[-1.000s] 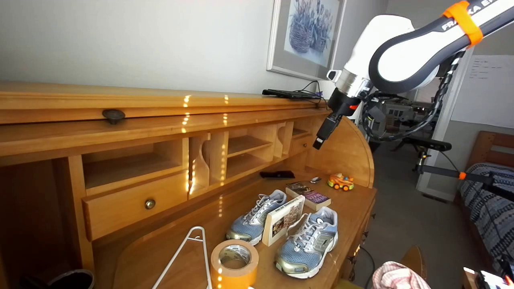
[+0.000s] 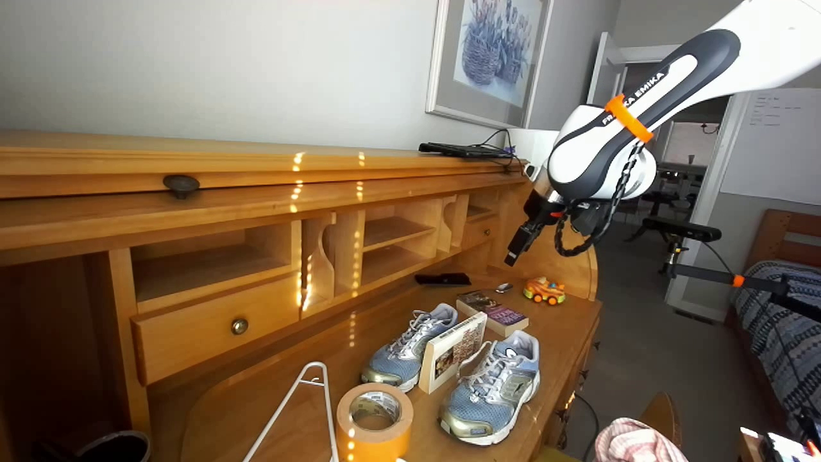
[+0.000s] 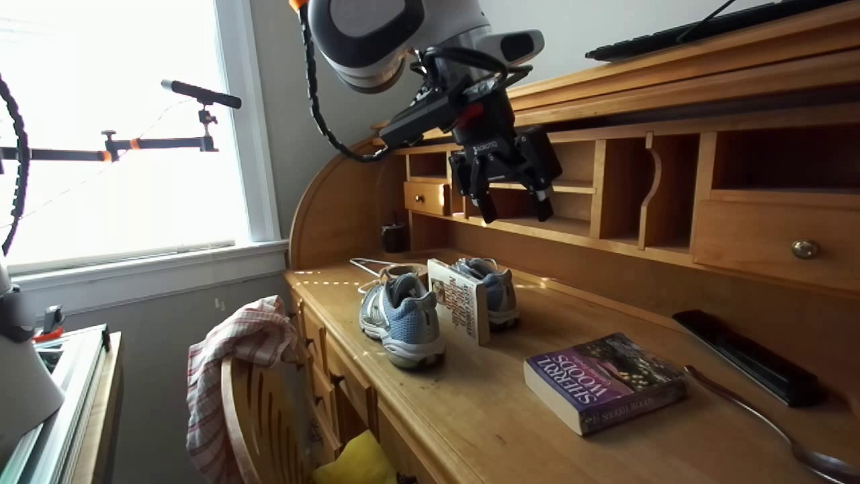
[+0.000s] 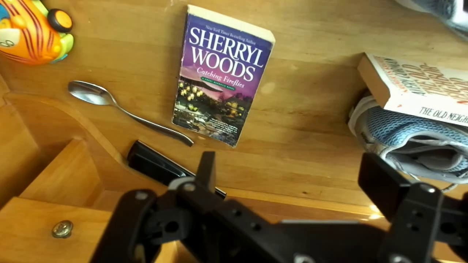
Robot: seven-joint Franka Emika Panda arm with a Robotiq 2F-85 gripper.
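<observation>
My gripper [image 3: 516, 211] is open and empty, high above the desk; in the wrist view its fingers [image 4: 206, 168] stand wide apart. A purple paperback [image 4: 221, 81] lies flat on the desk. Beside it are a metal spoon [image 4: 131, 114] and a black flat case-like object [image 4: 155, 164], partly hidden by a finger. A second book [image 3: 459, 298] stands on edge between two blue-grey sneakers, the near one [image 3: 403, 318] and the far one [image 3: 498, 294]. The orange toy car [image 2: 544, 290] sits toward the desk's end.
A roll of orange tape [image 2: 374, 423] and a white hanger [image 2: 288, 412] lie at the desk's other end. Cubbyholes and a small drawer [image 3: 425, 197] line the back. A chair with a checked cloth [image 3: 242, 347] stands in front.
The arm has come down and leftward in exterior view 1, and the hand has tilted. The gripper's tip is slightly lower. Objects on the desk look unmoved.
</observation>
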